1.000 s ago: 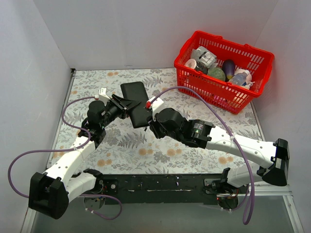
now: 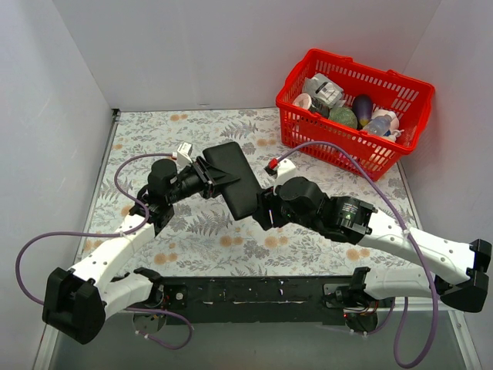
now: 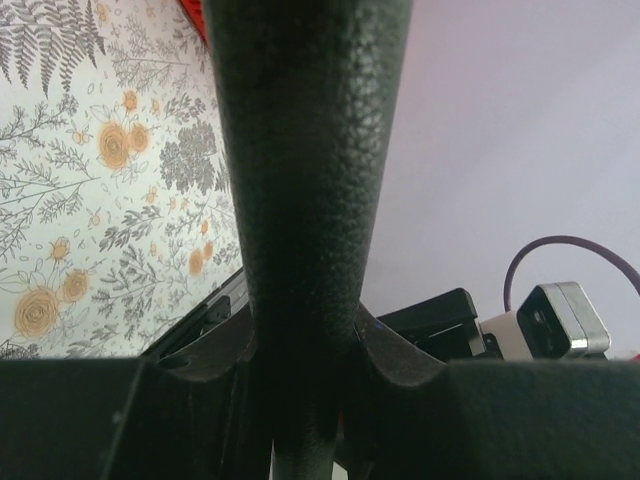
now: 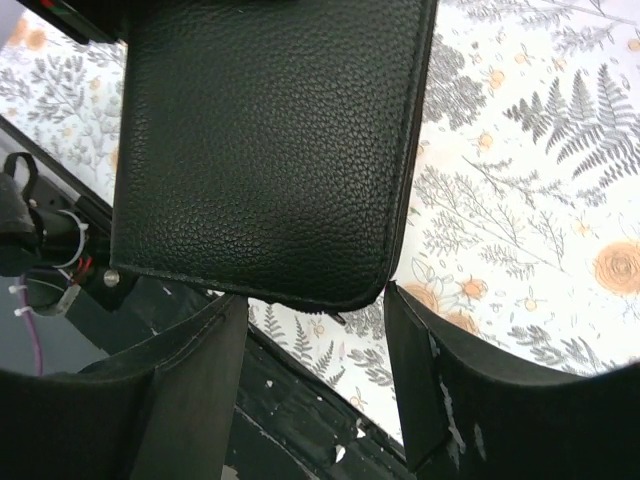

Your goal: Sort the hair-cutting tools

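A black leather case point(image 2: 238, 182) hangs tilted above the table between my two arms. My left gripper is closed around its narrow edge, the case point(image 3: 305, 170) running up between the fingers in the left wrist view. On the other side, my right gripper stands open, its fingertips at the lower end of the case point(image 4: 265, 150). That end reaches the gap between them, but they do not pinch it. Whether the case is fastened, and what is inside it, cannot be seen. No loose hair cutting tools show.
At the back right stands a red basket point(image 2: 323, 135) holding several items, among them a green round one point(image 2: 343, 117) and a dark purple one point(image 2: 362, 106). The patterned tabletop point(image 2: 200, 250) is bare apart from the basket.
The case has shifted to the right and tilted further, with my left gripper following a little. My right gripper has moved right alongside it, staying near its lower end.
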